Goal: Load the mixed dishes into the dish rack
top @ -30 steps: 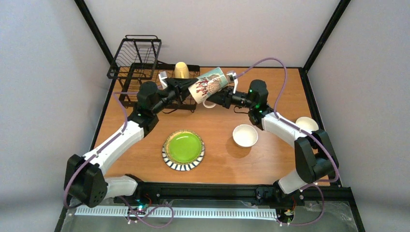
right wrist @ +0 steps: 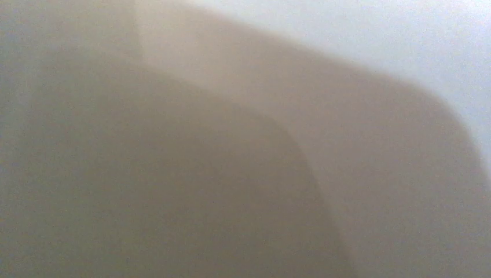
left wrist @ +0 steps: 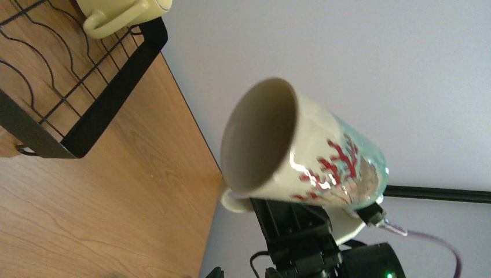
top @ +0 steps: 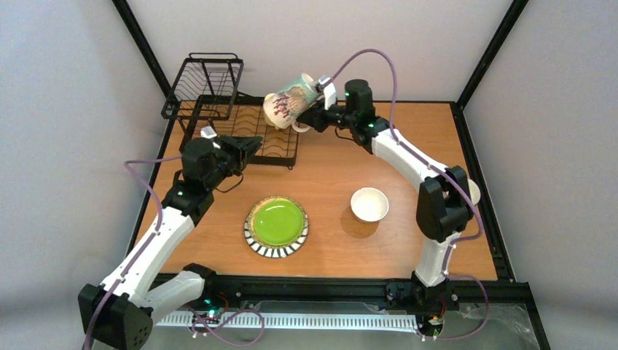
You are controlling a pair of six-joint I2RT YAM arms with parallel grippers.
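Note:
A mug with a red coral print (top: pixel 290 102) is tilted in the air over the right part of the black dish rack (top: pixel 280 160). My right gripper (top: pixel 309 117) is shut on this coral mug. Its mouth and handle show in the left wrist view, while the right wrist view is filled by a blurred pale surface. My left gripper (top: pixel 258 144) hovers over the rack's front, its fingertips apart and nothing between them. A yellow mug (left wrist: pixel 124 11) sits upside down in the rack, mostly behind the coral mug from above. The green plate (top: pixel 278 222) lies on a stripe-rimmed plate (top: pixel 271 252).
A white bowl (top: pixel 369 205) stands on the table right of the plates. Another white bowl (top: pixel 474 191) is partly hidden behind the right arm. The rack's raised wire basket (top: pixel 208 84) is empty. Bare wood lies between plates and rack.
The right gripper has carried the coral mug left and toward the back, over the rack. My left gripper has drawn away from the mug to the left.

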